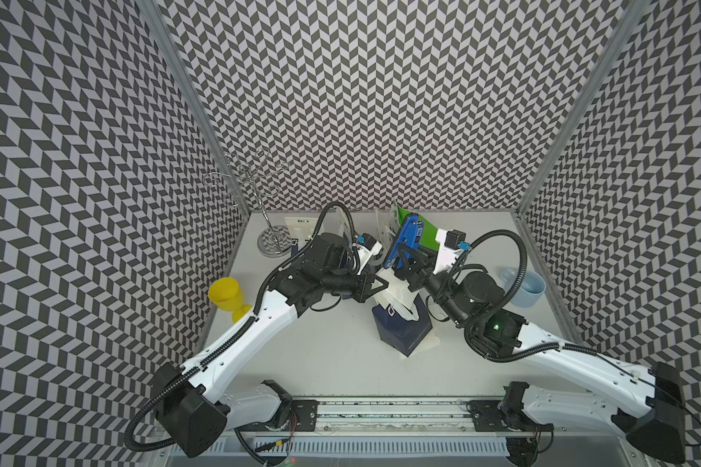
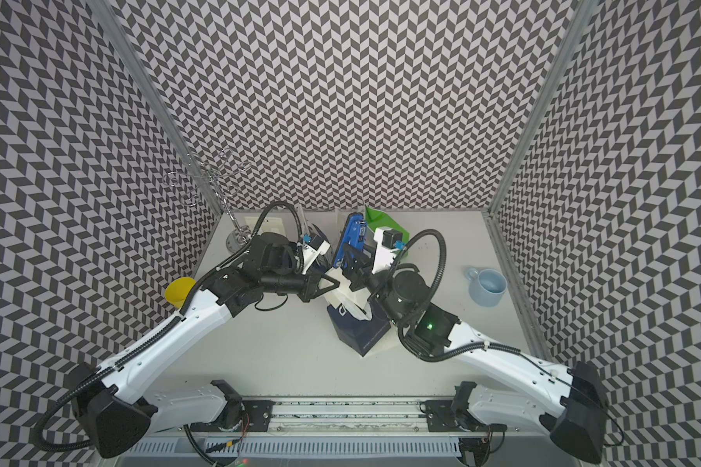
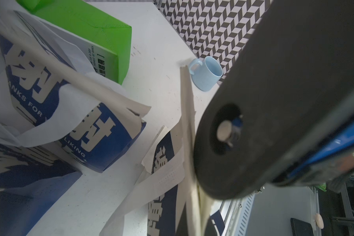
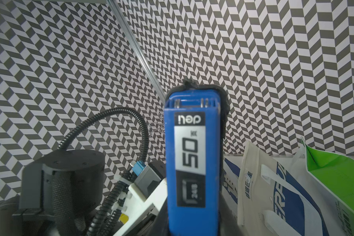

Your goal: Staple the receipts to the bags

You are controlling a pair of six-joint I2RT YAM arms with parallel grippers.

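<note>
My right gripper (image 1: 406, 268) is shut on the blue stapler (image 4: 192, 165), which it holds upright over the table. A navy-and-cream paper bag (image 1: 405, 330) stands below, its top edge reaching up to my left gripper (image 1: 375, 289). That gripper is shut on the thin top edge of the bag, seen edge-on in the left wrist view. Close beside this edge, the stapler's dark end (image 3: 224, 157) fills the right of that view; whether the paper lies in its mouth is unclear. Pale paper shows from under the bag.
Behind stand more navy-and-cream bags (image 3: 102, 133) and a green bag (image 3: 90, 35). A light blue mug (image 1: 526, 288) sits at the right, a yellow cup (image 1: 226, 293) at the left, and a wire rack (image 1: 272, 239) at the back left. The front table is clear.
</note>
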